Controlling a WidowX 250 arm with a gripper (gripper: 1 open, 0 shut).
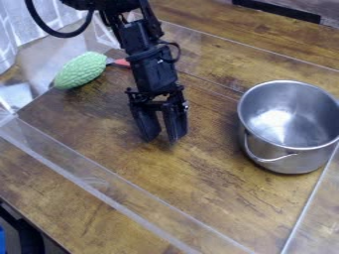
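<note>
My black gripper (162, 122) points down at the wooden worktop (159, 198), left of centre in the camera view, with its two fingers low over the wood. Whether anything sits between them is hard to tell. A steel pot (294, 119) with a handle stands to the right, apart from the gripper. Behind the arm at upper left lies a pale green, textured cob-like toy (79, 69), with a red-handled item (121, 63) partly hidden next to it.
Clear plastic edging runs along the left, front and right of the worktop. The wood in front of the gripper and at the back right is bare.
</note>
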